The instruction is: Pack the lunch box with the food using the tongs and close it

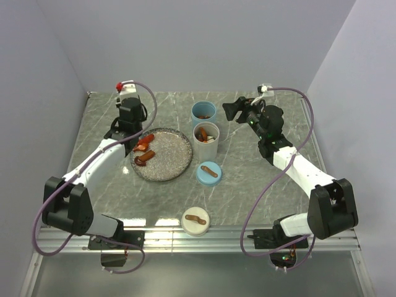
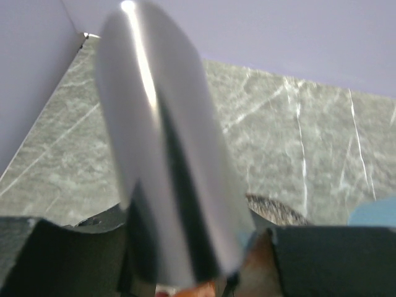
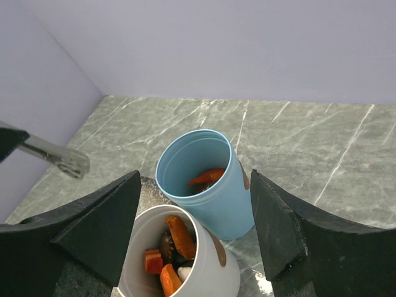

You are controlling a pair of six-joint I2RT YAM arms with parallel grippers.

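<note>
My left gripper is shut on a shiny metal utensil. In the right wrist view, that utensil juts in from the left edge; its kind is hard to tell. The left arm stands over the far-left side of the round platter, which bears orange and brown food pieces. A white canister with food inside and a blue canister holding an orange piece stand uncovered. Behind and right of them, my right gripper is open, its fingers empty.
A blue lid lies in front of the white canister. A white lid rests by the table's front edge. The grey marble table is clear between the lids and the right arm.
</note>
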